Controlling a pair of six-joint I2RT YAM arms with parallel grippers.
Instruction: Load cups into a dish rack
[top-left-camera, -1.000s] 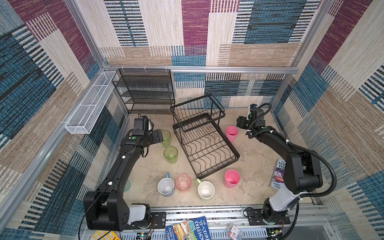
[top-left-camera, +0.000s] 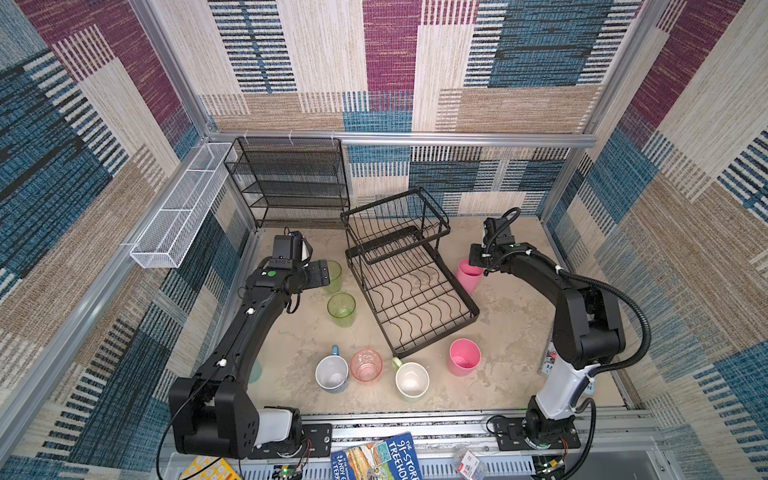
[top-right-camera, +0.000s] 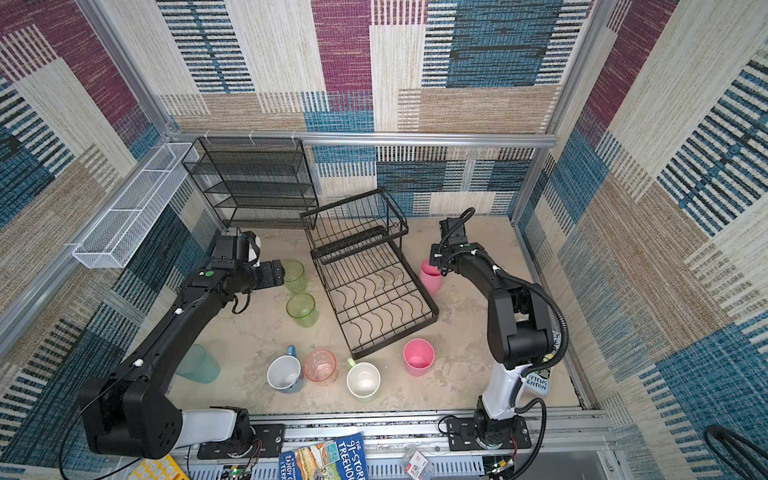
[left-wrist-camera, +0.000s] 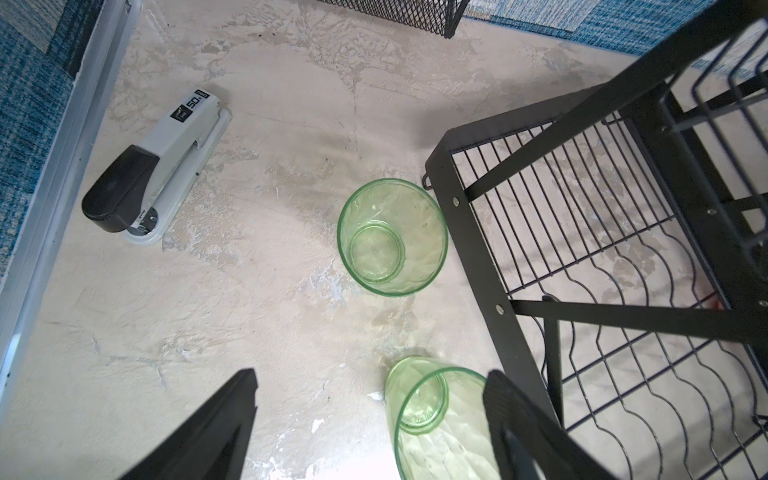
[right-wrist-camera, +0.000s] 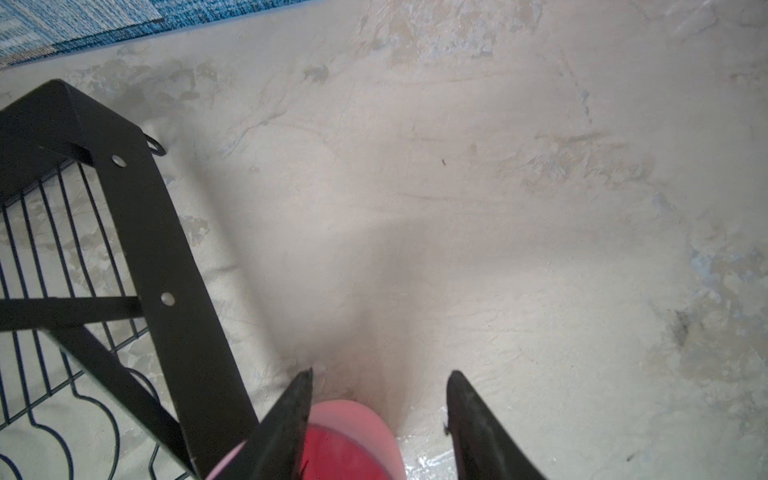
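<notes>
My left gripper is open above the table. Its right finger overlaps the nearer green cup (left-wrist-camera: 424, 400) in the left wrist view; the farther green cup (left-wrist-camera: 392, 240) stands ahead of the fingers, beside the rack. Nothing is between them in a grip. On the rack's right side, my right gripper is also open, over a pink cup (right-wrist-camera: 352, 440) whose rim lies behind its left finger. Whether that finger is inside the cup cannot be told. The black dish rack (top-left-camera: 438, 340) stands empty in the middle of the table.
Along the front stand a blue-grey mug (top-left-camera: 331, 374), a clear pink cup (top-left-camera: 366, 367), a white mug (top-left-camera: 412, 381) and another pink cup (top-left-camera: 464, 357). A teal cup (top-right-camera: 197, 365) is at the left. A stapler (left-wrist-camera: 160, 164) lies to the left of the green cups.
My right gripper has come left and nearer, over the far pink cup. That cup has shifted slightly right and toward the front. The left arm has barely moved, a touch to the right.
</notes>
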